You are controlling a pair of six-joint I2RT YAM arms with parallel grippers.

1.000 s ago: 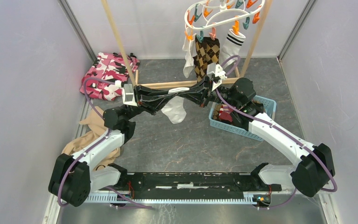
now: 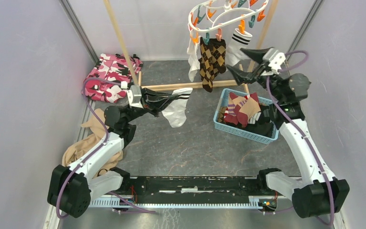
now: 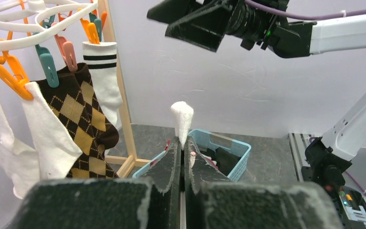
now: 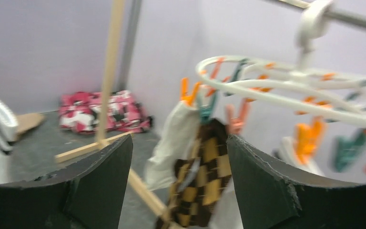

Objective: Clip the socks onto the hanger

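My left gripper (image 2: 167,98) is shut on a white sock with dark stripes (image 2: 175,112), holding it over the mid floor; its top shows above the fingertips in the left wrist view. My right gripper (image 2: 239,61) is open and empty near the white clip hanger (image 2: 198,29). Socks hang from its clips: white ones (image 3: 47,138), a brown argyle one (image 2: 211,62) and a striped white one (image 2: 238,46). The right wrist view is blurred.
A blue basket of socks (image 2: 228,129) lies on the right. Pink camouflage cloth (image 2: 106,78) and beige cloth (image 2: 90,143) lie left. Wooden stand bars cross behind; the middle floor is clear.
My right gripper has let go of the sock and moved up and right toward the hanger, uncovering the basket. My left gripper keeps the sock, which now hangs more freely.
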